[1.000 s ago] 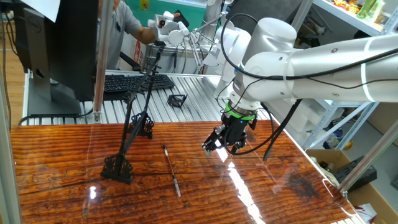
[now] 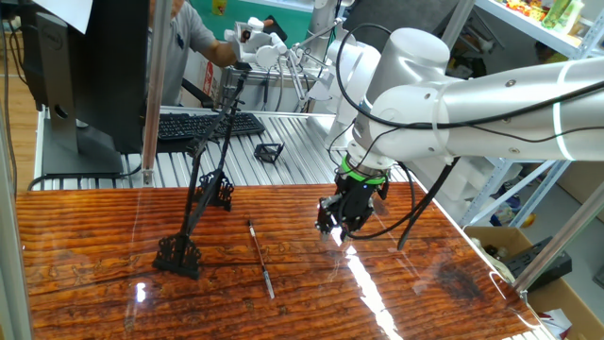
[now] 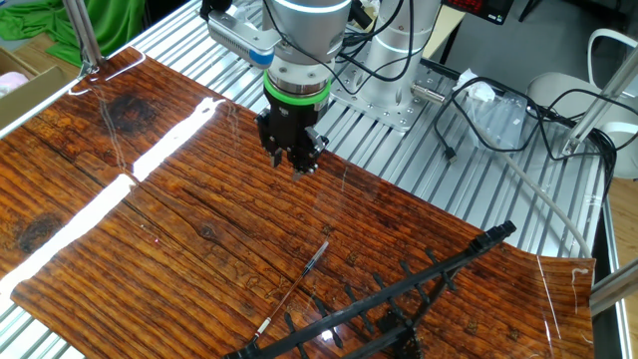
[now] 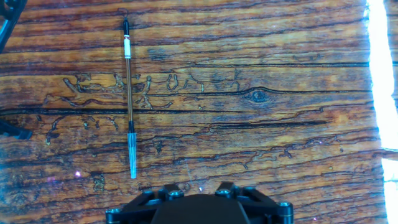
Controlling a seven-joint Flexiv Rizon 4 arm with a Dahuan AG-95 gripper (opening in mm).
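A thin brush-like pen point(image 2: 260, 257) lies on the glossy brown wood-grain tabletop point(image 2: 104, 312). In the wrist view this pen point(image 4: 129, 93) is left of centre, nearly upright in the picture, with a clear end toward the bottom. My gripper point(image 2: 335, 227) hangs above the table to the right of the pen, apart from it. Along the bottom of the wrist view the gripper shows its two dark finger parts spaced apart, with nothing seen between them. The other exterior view has the gripper point(image 3: 296, 160) over the table's rear edge and the pen point(image 3: 289, 297) nearer the front.
A black rack point(image 3: 374, 299) with slanting bars stands close beside the pen. Behind the table are a keyboard point(image 2: 209, 126), a monitor point(image 2: 90, 85) and a small black holder point(image 2: 269, 151). Bare tabletop lies on the gripper's other side. Glare streaks cross the wood.
In exterior view 1 my gripper's fingers look narrower across than before, and the wrist and arm cable have shifted slightly. The pen and rack have stayed put.
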